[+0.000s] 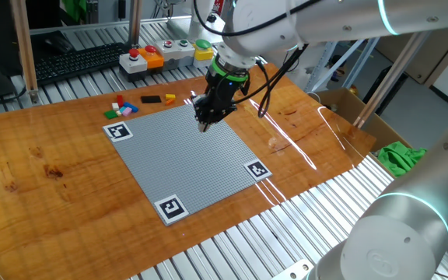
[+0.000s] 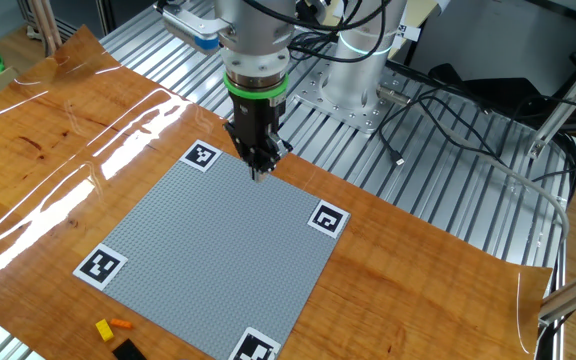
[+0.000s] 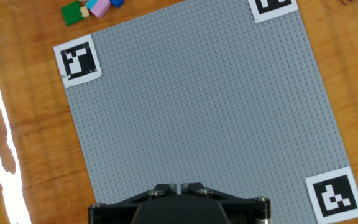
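Note:
Above the grey studded baseplate hangs my gripper, pointing down with its fingertips close together. The wrist view shows the gripper shut at the bottom edge, with nothing visible between its fingers. In exterior view 2 the gripper is over the side of the plate near the robot's base. Bare studs cover the plate, with marker tags at its corners. Loose bricks lie on the wood beside it, among them a green brick and a pink brick.
A yellow brick, an orange brick and a black brick lie off the plate's edge. Behind the table stand a button box and a keyboard. The wooden surface at the left is clear.

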